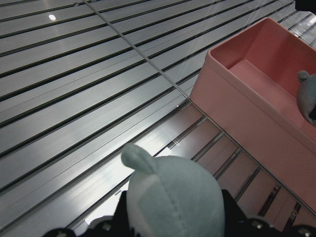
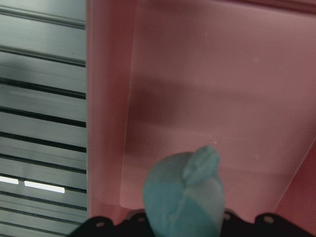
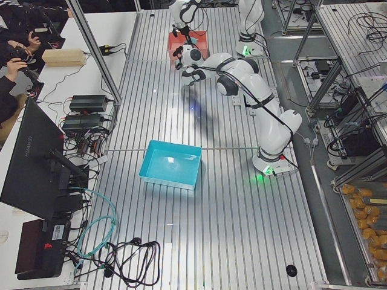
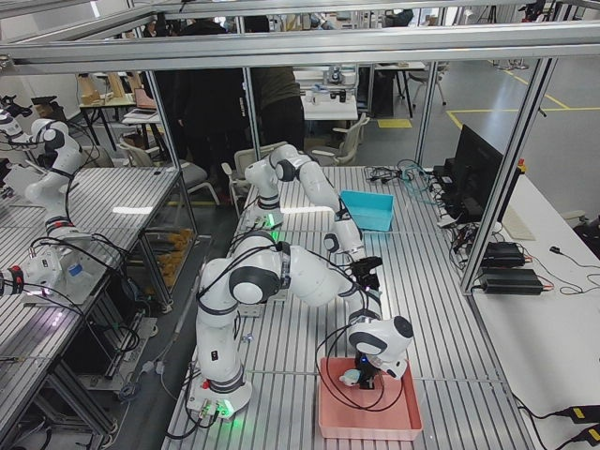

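Observation:
A pale teal plush fills the front of my left gripper, which is shut on it, outside the pink bin and just beside it. My right gripper is shut on another teal plush, held over the inside of the pink bin; in the left wrist view that plush shows at the right edge, above the bin's floor. The fingers of both grippers are mostly hidden behind the plush toys.
An empty cyan bin stands on the slatted table toward the camera left side. Cables and a monitor line one edge. The middle of the table is clear.

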